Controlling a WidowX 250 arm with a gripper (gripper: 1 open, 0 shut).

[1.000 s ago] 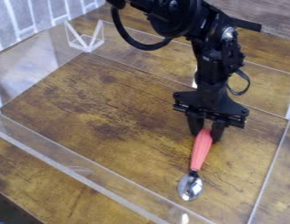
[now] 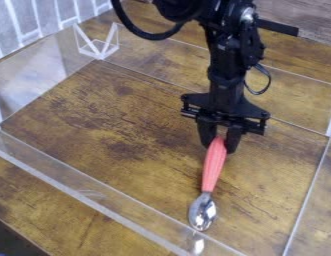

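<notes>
My black gripper point(image 2: 219, 138) hangs over the right half of the wooden surface, shut on the upper end of a red-handled spoon point(image 2: 212, 165). The handle points down toward the front of the view, ending in the metal bowl point(image 2: 203, 210) near the clear front rim.
A clear-walled tray edge point(image 2: 88, 195) frames the wooden floor point(image 2: 101, 130). A clear plastic corner bracket stands at the back left. The left and middle of the floor are free.
My gripper and the spoon have moved left and slightly toward the back of the surface, with the spoon still held.
</notes>
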